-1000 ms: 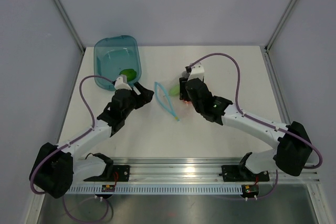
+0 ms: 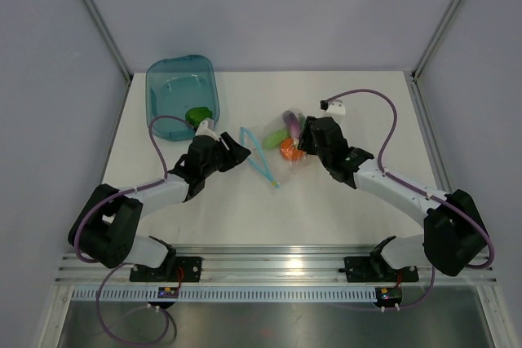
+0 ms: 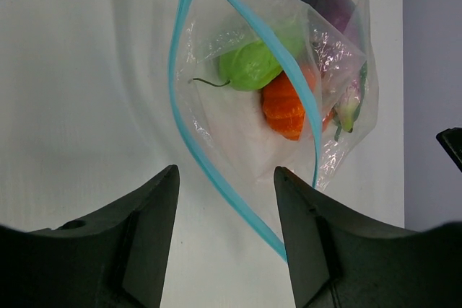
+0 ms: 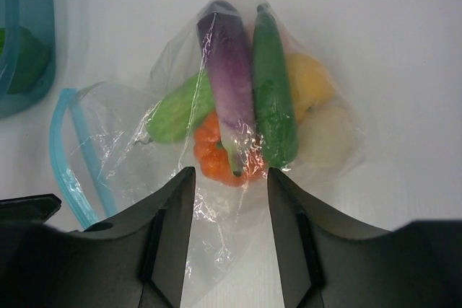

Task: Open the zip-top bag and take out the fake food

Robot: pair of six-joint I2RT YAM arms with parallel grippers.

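Observation:
The clear zip bag lies on the table with its blue-edged mouth (image 3: 216, 178) parted and facing left. Inside it are a green pepper (image 3: 249, 66), an orange pepper (image 4: 209, 153), an eggplant (image 4: 227, 66), a cucumber (image 4: 271, 91), a yellow piece (image 4: 307, 81) and a pale round one (image 4: 325, 135). My left gripper (image 2: 247, 149) hovers just left of the mouth, its fingers apart and empty; in the left wrist view the blue edge runs behind the right finger (image 3: 296, 225). Over the bag's right part, my right gripper (image 2: 303, 136) is open too, nothing between its fingers.
A teal bin (image 2: 181, 91) stands at the back left, holding a green pepper (image 2: 197, 115). Bare white table lies to the right of the bag and in front of it.
My right gripper has shifted right, uncovering more of the bag's food in the top view. The left one has moved slightly right, closer to the bag's mouth. The bag stays in place.

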